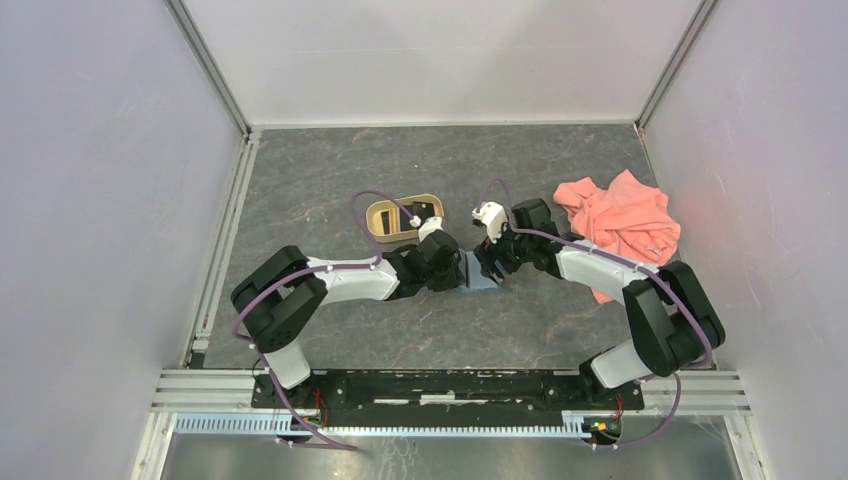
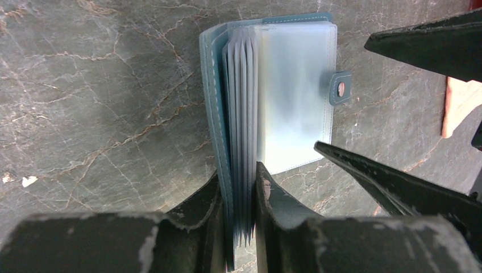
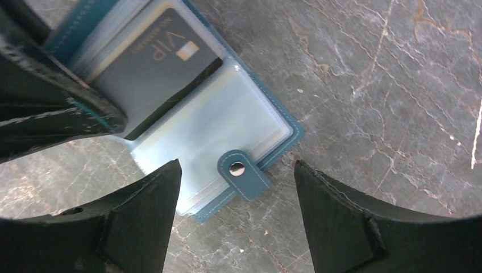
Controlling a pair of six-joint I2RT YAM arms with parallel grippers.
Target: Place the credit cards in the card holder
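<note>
The blue card holder lies open on the dark table, its clear sleeves fanned at the spine, with a snap tab on the far cover. My left gripper is shut on the holder's spine edge. A dark card marked VIP shows in a sleeve in the right wrist view. My right gripper stands open over the snap-tab end, nothing gripped; its fingers also reach into the left wrist view.
A tan tray with dark cards sits behind the left gripper. A pink cloth lies at the right. The back of the table is clear.
</note>
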